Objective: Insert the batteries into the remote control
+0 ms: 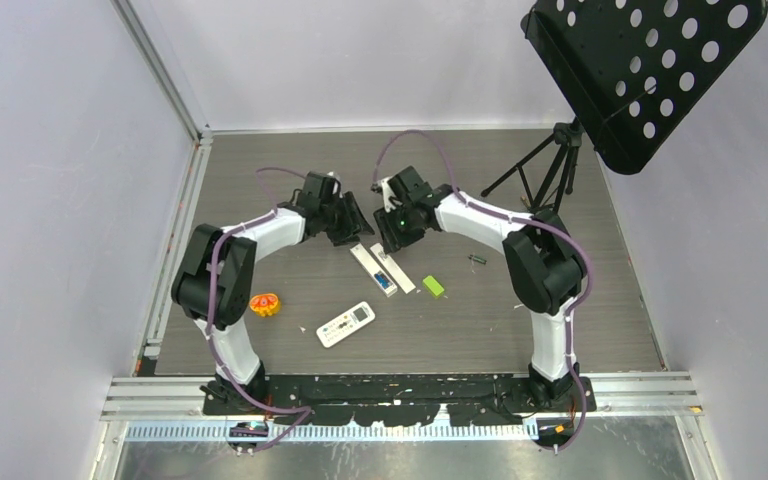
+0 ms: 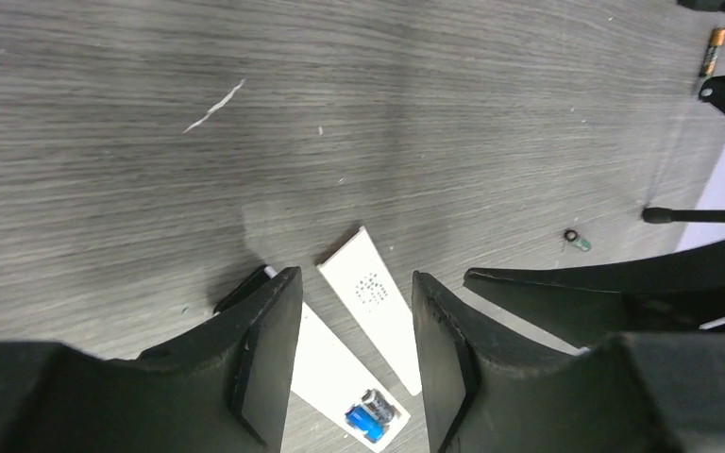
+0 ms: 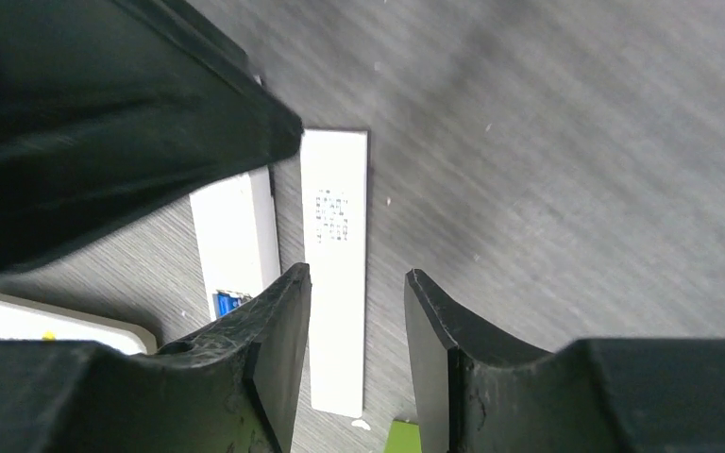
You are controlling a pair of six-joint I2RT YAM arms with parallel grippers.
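A slim white remote (image 1: 366, 262) lies on the table, its underside compartment showing a blue battery (image 2: 364, 423) and a dark battery (image 2: 378, 406) near one end. Beside it and apart lies a long white strip, its cover (image 3: 335, 274), with small print near one end. My left gripper is above the remote's far end, fingers parted with nothing gripped. Over the cover's far end, my right gripper is also open and empty. The two grippers are close together, and each partly shows in the other's wrist view.
A loose green battery (image 1: 477, 260) lies to the right, a green block (image 1: 433, 286) near the cover. Another white remote (image 1: 345, 324) and an orange toy (image 1: 265, 304) are in front. A black tripod stand (image 1: 565, 135) occupies the back right.
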